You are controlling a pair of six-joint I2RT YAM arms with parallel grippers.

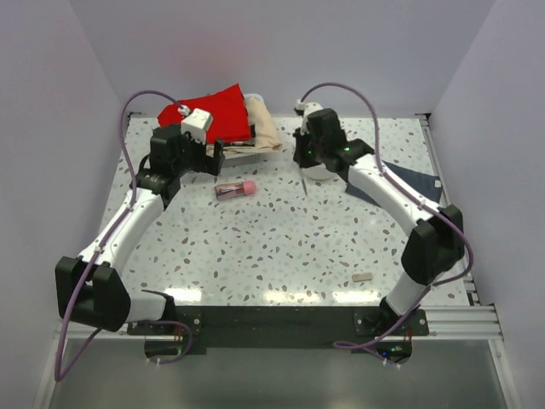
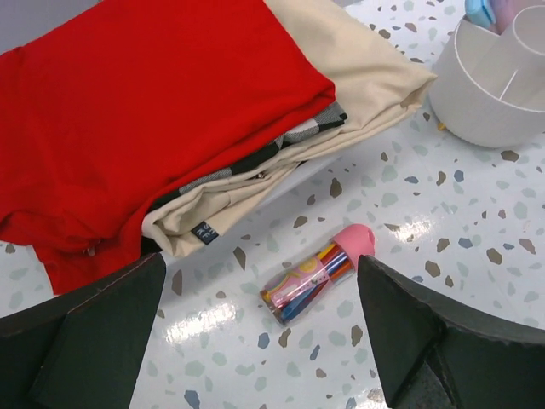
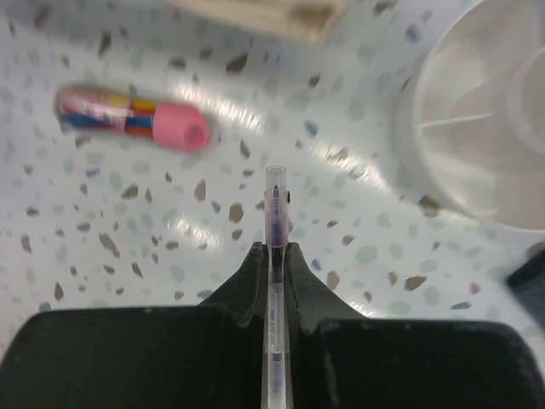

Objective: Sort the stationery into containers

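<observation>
My right gripper is shut on a slim clear pen (image 3: pixel 276 213), held up over the speckled table. In the top view the pen (image 1: pixel 304 185) shows below the fingers, just left of the white round container (image 1: pixel 318 173), which the right arm mostly covers. Inside that container (image 2: pixel 464 111), a light-blue and a pink item peek out at the left wrist view's corner. A clear tube of coloured sticks with a pink cap (image 2: pixel 317 271) lies on the table. My left gripper stands open above it, its fingers apart and empty.
Folded red cloth (image 1: pixel 217 111) and beige cloth (image 1: pixel 262 128) lie heaped in a basket at the back left. A dark blue cloth (image 1: pixel 417 183) is spread at the right. A small beige block (image 1: pixel 362 277) lies near the front right. The table's middle front is clear.
</observation>
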